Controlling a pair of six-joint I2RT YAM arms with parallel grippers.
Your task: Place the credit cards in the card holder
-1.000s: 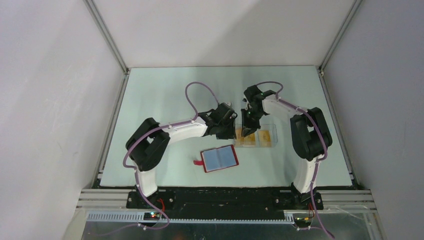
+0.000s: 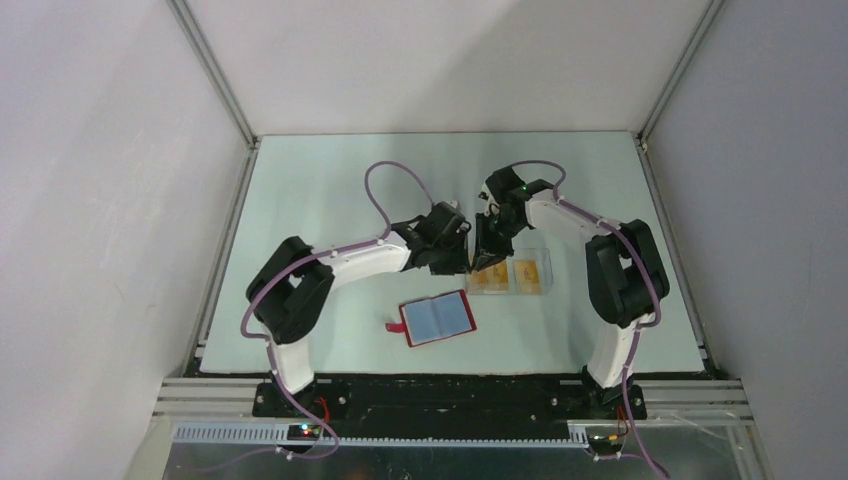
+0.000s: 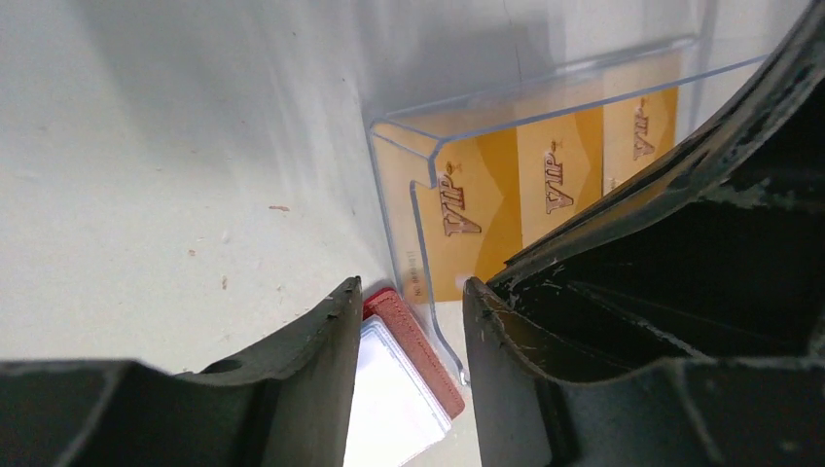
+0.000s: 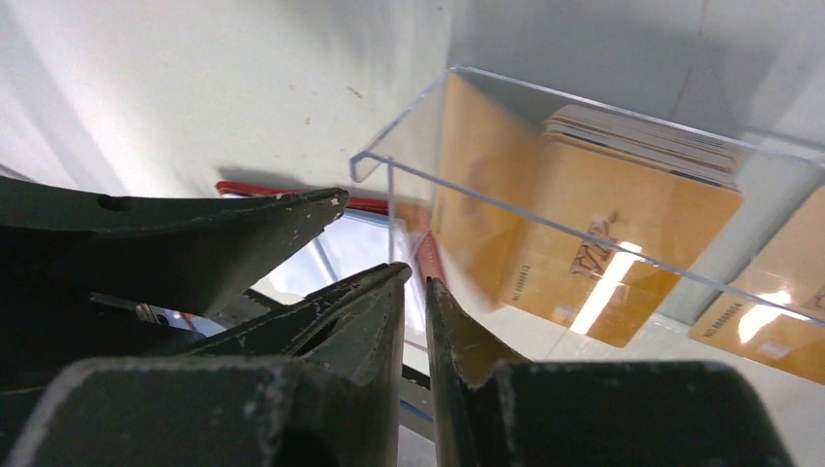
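Note:
The card holder [image 2: 438,318], red-edged with pale pockets, lies open and flat in the top view. A clear tray [image 2: 549,270] holds gold cards [image 2: 527,276] in separate piles. Over the tray's left end, my left gripper is open and nothing shows between its fingers. My right gripper stands close beside it, its fingertips a narrow gap apart, with no card seen between them. In the right wrist view one gold card [image 4: 482,185] is blurred near the tray's left end, beside a card pile [image 4: 593,263].
The card holder's red tab [image 2: 395,327] points left. Both arms crowd together over the tray's left end, and the left gripper's dark fingers [image 4: 292,214] reach into the right wrist view. The white table [image 2: 330,180] is clear around them.
My right gripper has shifted left over the tray, closer to the left gripper. My left gripper has moved slightly left. The card holder lies where it was.

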